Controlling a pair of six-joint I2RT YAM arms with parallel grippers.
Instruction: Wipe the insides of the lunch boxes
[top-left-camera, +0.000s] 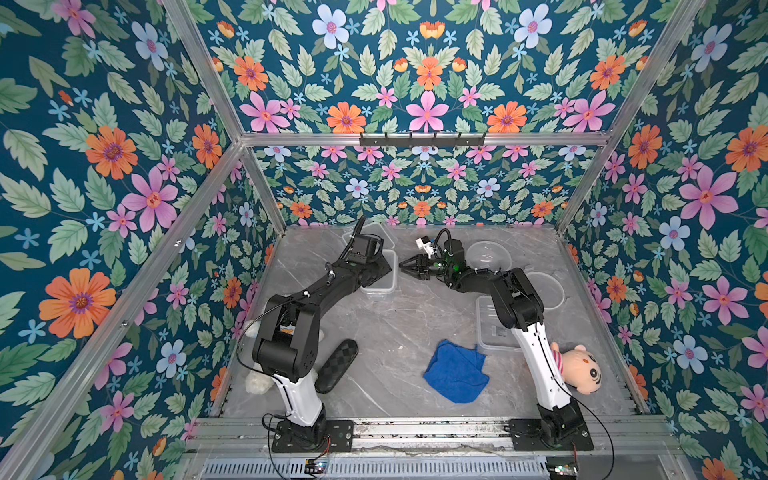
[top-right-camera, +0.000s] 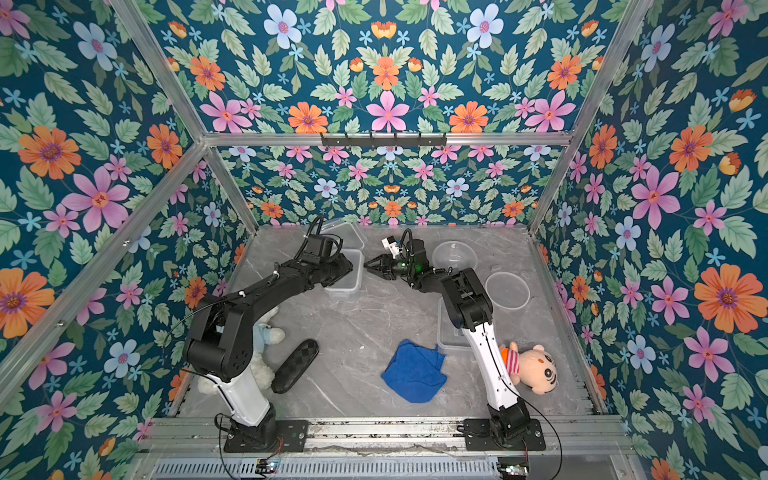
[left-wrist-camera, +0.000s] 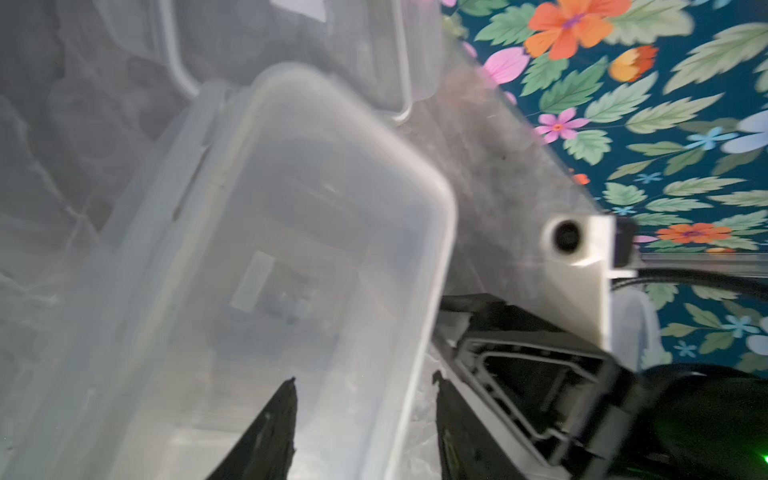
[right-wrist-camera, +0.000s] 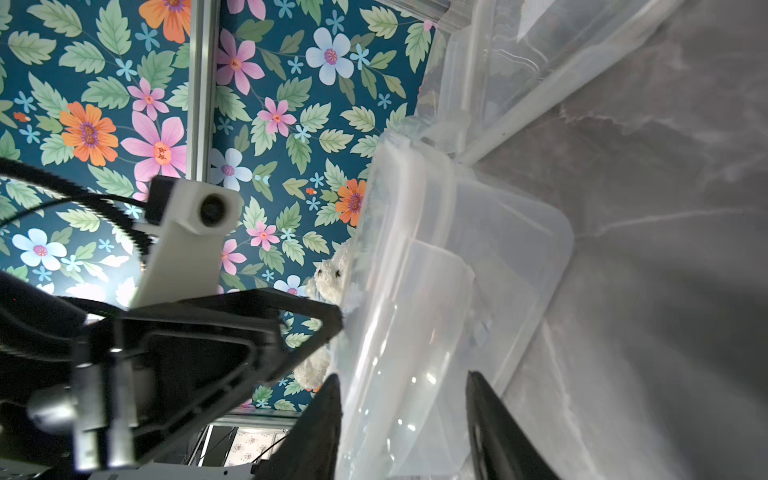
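A clear plastic lunch box (left-wrist-camera: 304, 224) stands at the back left of the table, with a second clear box (left-wrist-camera: 320, 32) behind it. My left gripper hangs open over the first box's interior. My right gripper is open just right of that box, its fingers in front of the box's side wall, nothing between them. A blue cloth (top-left-camera: 456, 371) lies bunched at the front centre, apart from both grippers.
Round containers (top-right-camera: 454, 254) and a rectangular one (top-right-camera: 453, 336) sit at the right. A dark oblong case (top-left-camera: 336, 366) and plush toys lie front left; a doll (top-left-camera: 582, 368) front right. Centre is mostly clear.
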